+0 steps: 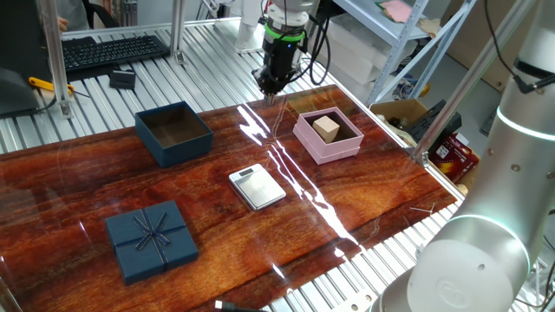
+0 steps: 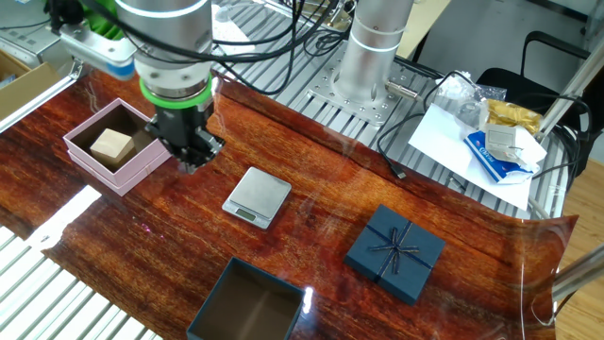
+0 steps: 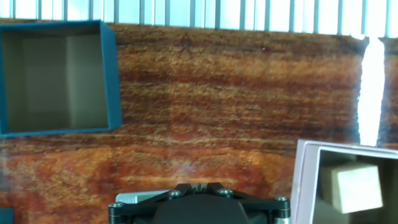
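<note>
My gripper (image 2: 189, 168) hangs above the table between the pink box and the scale, its fingertips together in the wrist view and nothing visible between them. A wooden block (image 1: 326, 129) sits inside the open pink box (image 2: 123, 179). The open dark blue box (image 1: 178, 154) is empty. Its size and colour match a blue lid (image 2: 396, 255) with a ribbon bow, lying apart on the table. A silver scale (image 1: 257, 187) with a bare top lies mid-table; only its edge (image 3: 142, 196) shows in the wrist view, beside my gripper.
The glossy wood-patterned table cover (image 1: 78, 186) has free room around the boxes. A keyboard (image 1: 104, 54) lies beyond it on the slatted metal surface. White paper with small packets (image 2: 500, 151) lies near the arm's base.
</note>
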